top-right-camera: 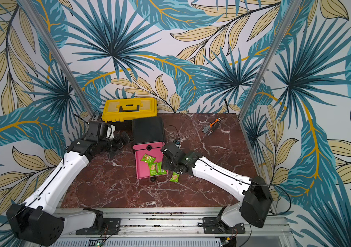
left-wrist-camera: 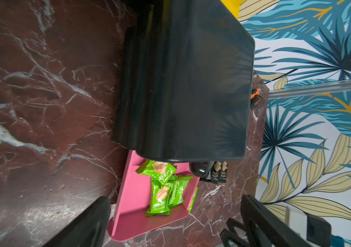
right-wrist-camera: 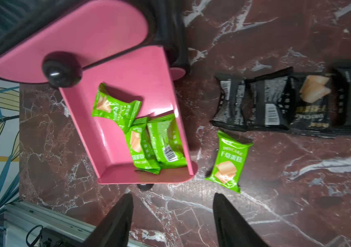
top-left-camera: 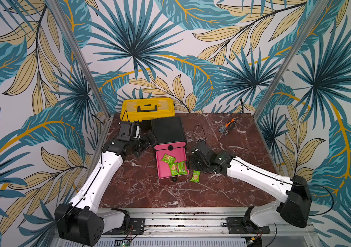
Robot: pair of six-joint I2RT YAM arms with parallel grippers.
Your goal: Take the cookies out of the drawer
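Three green cookie packets [right-wrist-camera: 167, 140] lie inside the pulled-out pink drawer [right-wrist-camera: 130, 68] of a black cabinet [left-wrist-camera: 192, 82]; another green packet [right-wrist-camera: 229, 160] lies on the table right of the drawer. Black packets [right-wrist-camera: 270, 98] lie beside them, seen in both wrist views. My left gripper is left of the cabinet, raised, its fingertips apart with nothing visible between them. My right gripper is over the area right of the drawer, open and empty.
A yellow toolbox [top-left-camera: 159, 106] stands behind the cabinet. Pliers and a tool [top-left-camera: 228, 125] lie at the back right. The table's front left and right side have bare room.
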